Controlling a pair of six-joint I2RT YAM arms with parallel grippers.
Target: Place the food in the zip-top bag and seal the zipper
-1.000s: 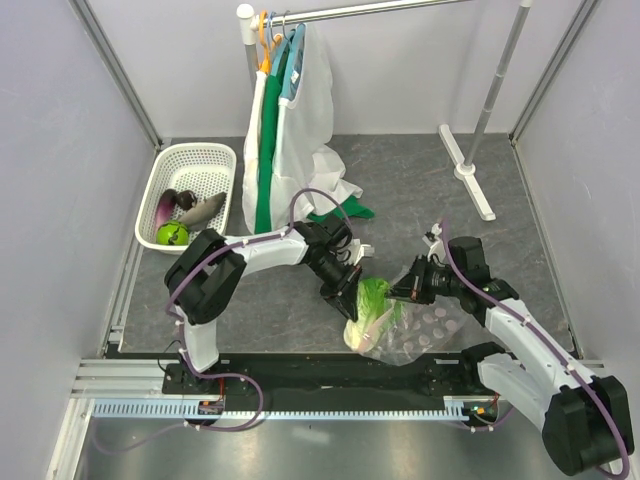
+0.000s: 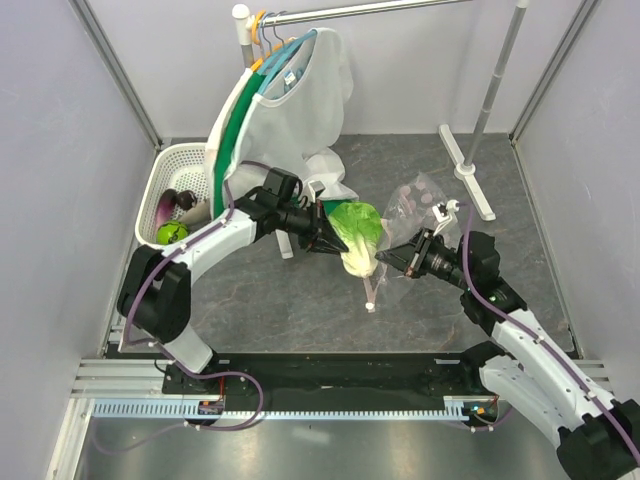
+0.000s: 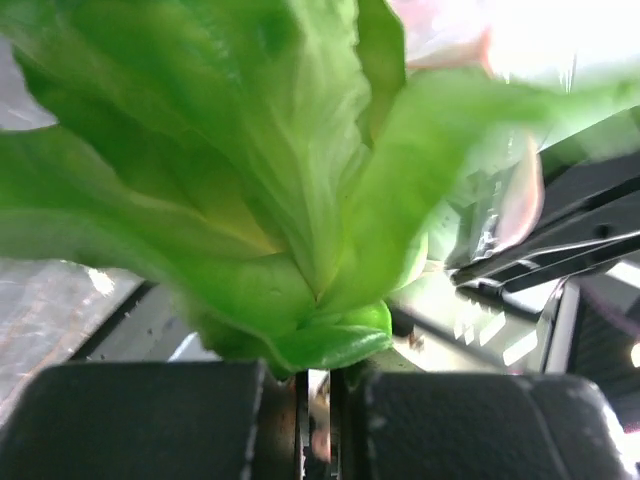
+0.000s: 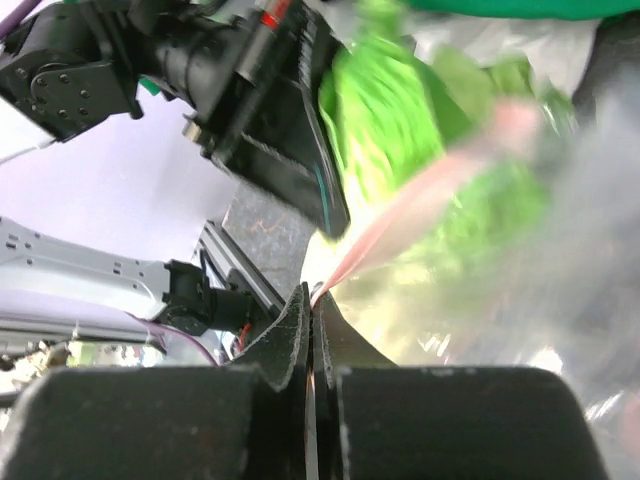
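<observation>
A lettuce with green leaves and pale base hangs in the middle, raised between both grippers. My left gripper is shut on it; in the left wrist view leaves fill the space over its fingers. The clear zip bag hangs to the right, partly round or behind the lettuce; how far the lettuce is inside cannot be told. My right gripper is shut at the bag's pink zipper strip, which runs to its fingertips.
A white basket with vegetables stands at the left. White cloths on hangers hang from a rail at the back, close behind my left gripper. The grey floor in front is clear.
Both grippers have risen with the lettuce and bag away from the front edge, the left one also moving left. The bag now hangs higher, and the hanging cloths have shifted.
</observation>
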